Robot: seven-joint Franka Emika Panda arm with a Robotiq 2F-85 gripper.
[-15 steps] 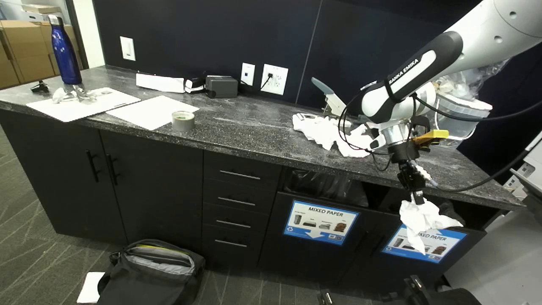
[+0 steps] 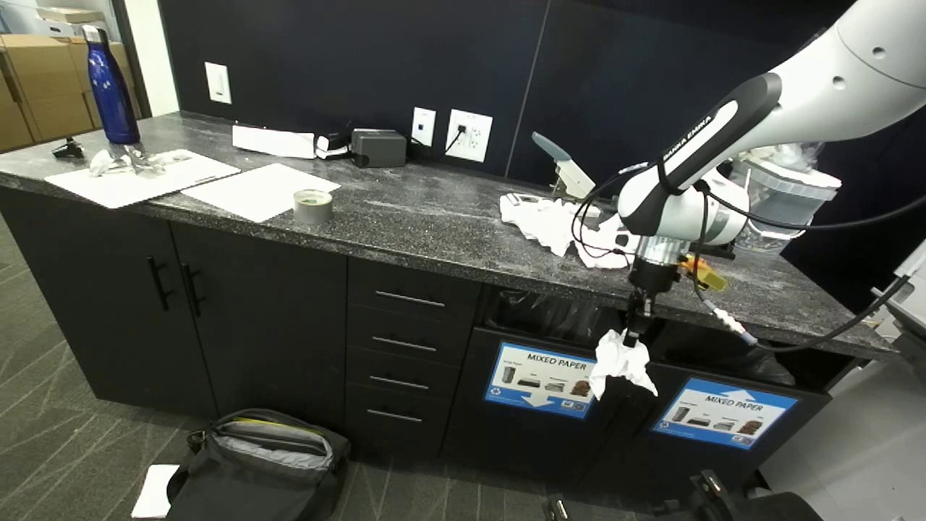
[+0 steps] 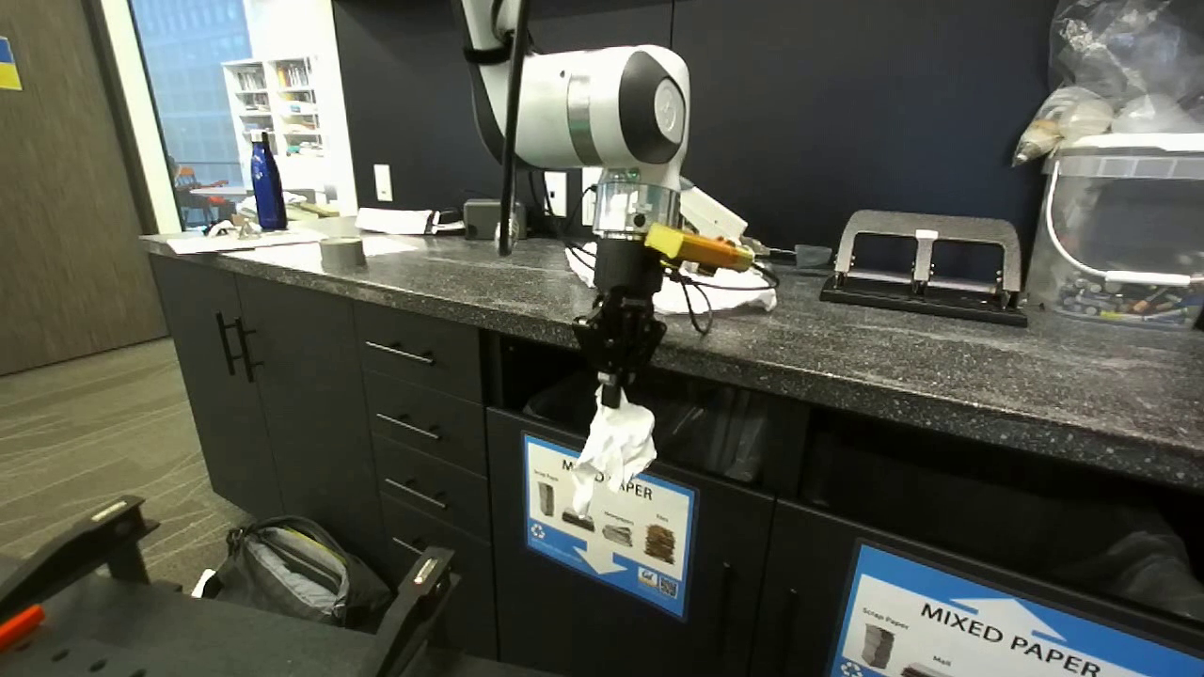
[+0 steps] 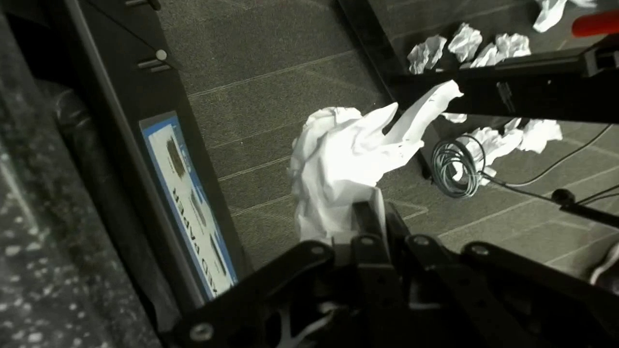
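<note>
A crumpled white paper hangs below my gripper, in front of the cabinet and lower than the counter edge. Both fingers are shut on its upper part; in the wrist view the sheet spreads past the fingertips, with floor far beneath. From the second exterior view, the paper overlaps the left "Mixed Paper" sign. Above that sign is a dark bin opening with a clear bag inside. The right bin carries another sign.
On the counter lie white crumpled paper and a tape roll. A hole punch and lidded tub stand to the right. Several crumpled papers and a coiled cable lie on the floor.
The arm has carried the paper leftward, from in front of the right sign to beside the left sign. My gripper now points more straight down and still grips it.
</note>
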